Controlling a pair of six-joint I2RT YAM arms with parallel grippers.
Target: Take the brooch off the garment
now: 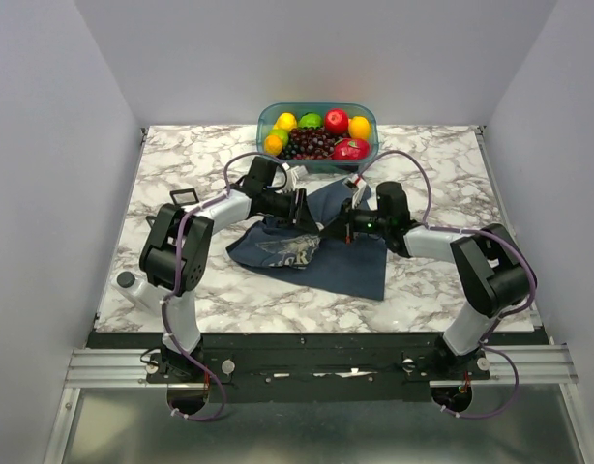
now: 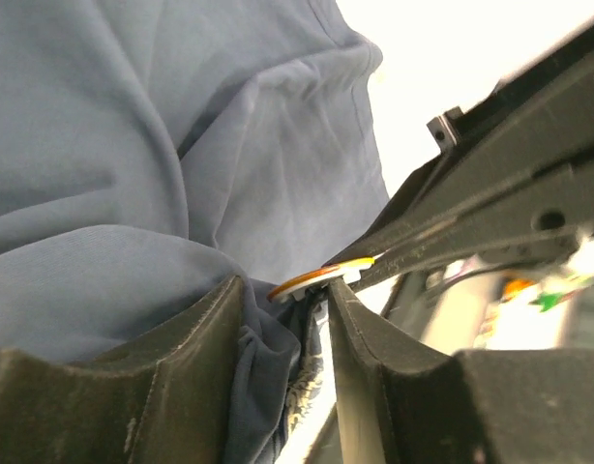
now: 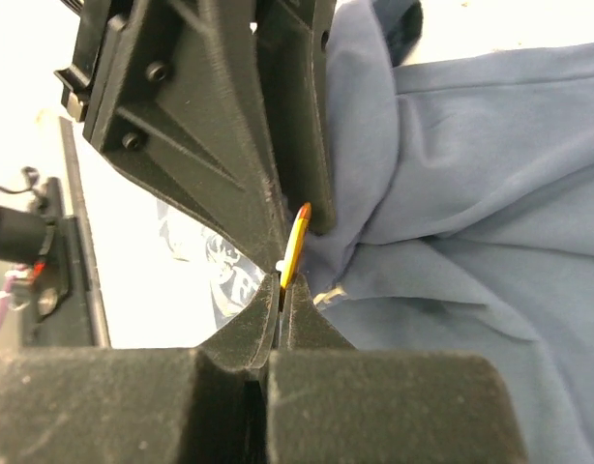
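Observation:
The blue garment [image 1: 345, 266] lies rumpled on the table, with a pale print on its left part. My left gripper is shut on a raised fold of garment cloth [image 2: 261, 387]. From the opposite side my right gripper is shut, with the thin rim of the brooch [image 3: 294, 246] between its fingertips. In the left wrist view the brooch [image 2: 321, 277] shows edge-on, orange-rimmed with a white side, right against the raised cloth. Its pin is hidden, so I cannot tell whether it is still fastened. Both grippers nearly meet over the garment's middle.
A teal basket [image 1: 318, 166] of fruit stands behind the garment. At the left are a small black frame [image 1: 184, 197] and a white bottle [image 1: 135, 288]. Bare marble tabletop [image 1: 442, 184] lies free on the right.

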